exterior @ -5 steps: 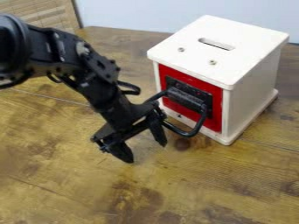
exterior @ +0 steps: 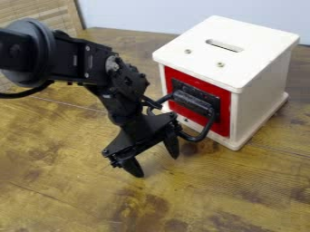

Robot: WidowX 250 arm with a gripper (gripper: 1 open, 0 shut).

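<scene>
A black robot arm reaches in from the left, its gripper (exterior: 154, 159) pointing down just above the wooden table with the fingers apart and nothing between them. To its right stands a white wooden box (exterior: 262, 109) with a slot and two screws on top and a red front panel (exterior: 179, 81). A black fitting with a dark looped handle or tube (exterior: 206, 122) sticks out from that panel, close behind the gripper.
The wooden table (exterior: 230, 195) is clear in front of the box and to the lower left. A pale wall runs along the back, with a lighter board at the back left.
Over the last second the arm has shifted slightly and the gripper's angle has changed a little. The box stands where it was.
</scene>
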